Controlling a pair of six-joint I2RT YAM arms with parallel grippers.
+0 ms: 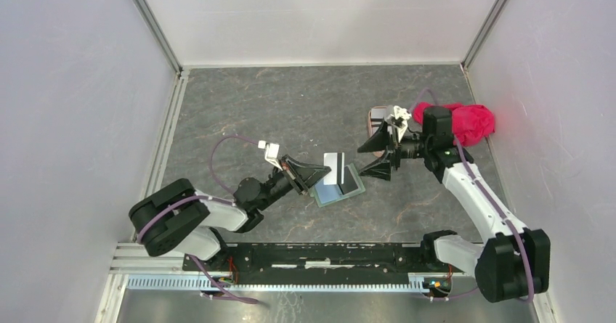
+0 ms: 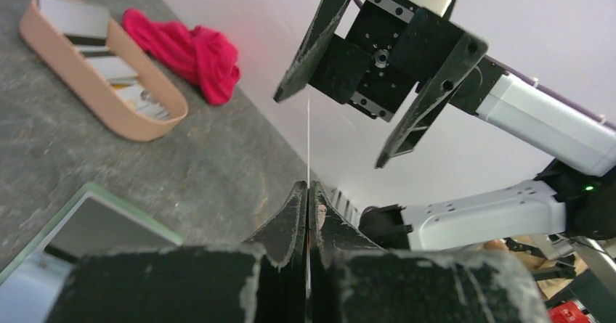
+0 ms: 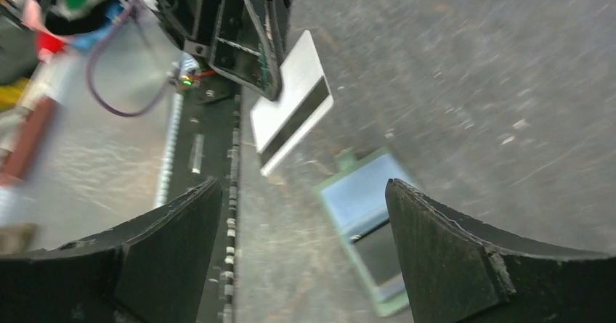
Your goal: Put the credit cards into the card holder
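Observation:
A white credit card with a black stripe point(image 3: 294, 94) is held off the table, my left gripper point(image 1: 325, 169) shut on its edge. Edge-on, this card point(image 2: 309, 145) looks like a thin upright line in the left wrist view. Below it on the table lies the green-edged card holder point(image 1: 351, 184), with a pale blue part and a dark grey part; the raised card covers some of it from above. To the holder's right, my right gripper point(image 1: 361, 160) has its fingers point(image 3: 167, 229) spread wide, with nothing between them.
Behind the right gripper, a pink tray point(image 2: 156, 125) holds several cards, partly hidden from above. A red cloth point(image 1: 472, 123) lies at the far right by the wall. The table's left and back areas are clear.

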